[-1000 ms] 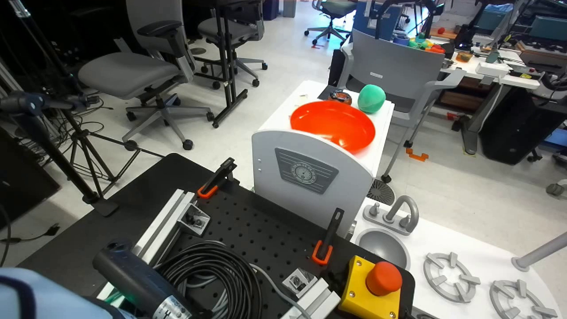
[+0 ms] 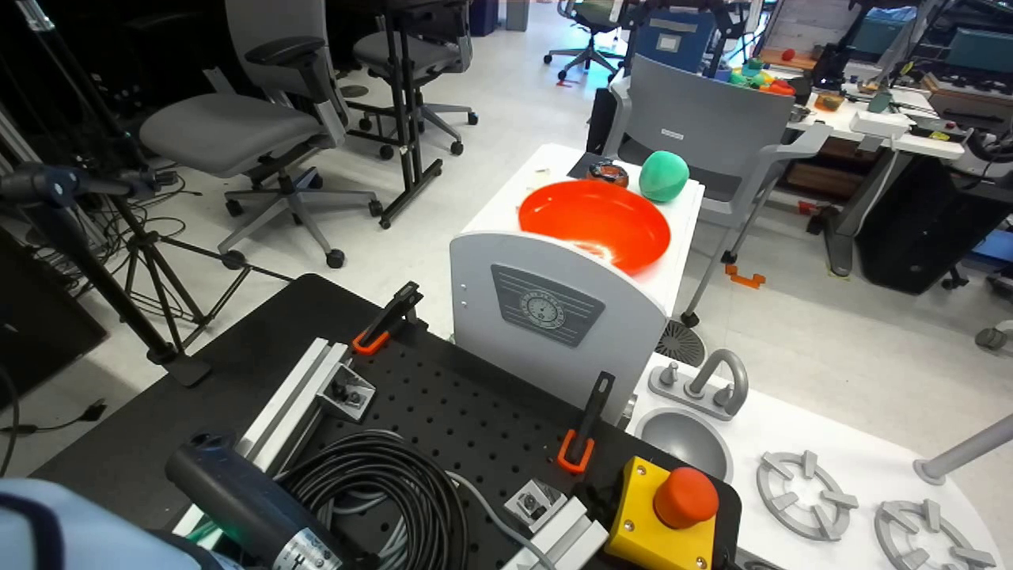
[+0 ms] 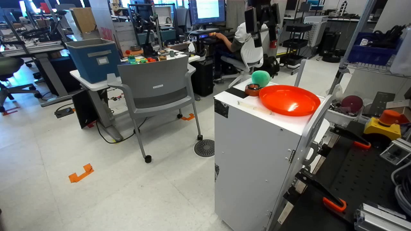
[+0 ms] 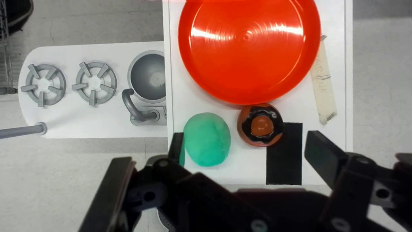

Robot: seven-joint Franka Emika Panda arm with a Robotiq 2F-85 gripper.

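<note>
A wide red-orange dish lies on the white cabinet top. Just beyond its rim, in the wrist view, are a rounded green object and a small brown ring-shaped item with a dark glossy band. The dish looks empty. My gripper is open wide above the cabinet, with no object held. Its left fingertip overlaps the green object's edge in the wrist view; whether they touch cannot be told there. Exterior view 2 shows the gripper well above these things.
A black patch and a tape strip mark the cabinet top. The toy stove and sink counter adjoins it. A raised grey back panel edges the cabinet on the robot's side. A grey chair stands nearby.
In exterior view 1 the gripper, at the top edge, has shifted left and slightly down. The dish, green object and brown ring have stayed where they were.
</note>
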